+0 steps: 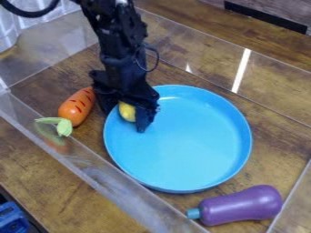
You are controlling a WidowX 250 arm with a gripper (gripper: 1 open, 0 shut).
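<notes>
My black gripper (125, 102) is open and low over the left rim of the blue plate (183, 150), around a yellow object (127, 112) that is partly hidden by the fingers. An orange toy carrot (75, 106) with green leaves lies just left of the plate, close to the gripper.
A purple toy eggplant (239, 205) lies at the lower right. A clear plastic wall runs diagonally across the lower left, with a blue object below it. The wooden table (225, 50) is otherwise bare toward the back and right.
</notes>
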